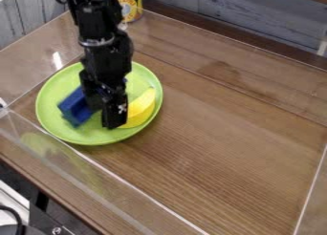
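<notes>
A green plate [128, 131] sits on the wooden surface at the left. On it are a blue block [76, 107] at the left and a yellow banana [141, 107] at the right. My black gripper [102, 113] is low over the plate between them, open, partly in front of both. Whether it touches either cannot be told.
A can [129, 6] stands at the back beside the wall. The right and front of the wooden surface are clear. A cable [10, 220] shows at the lower left.
</notes>
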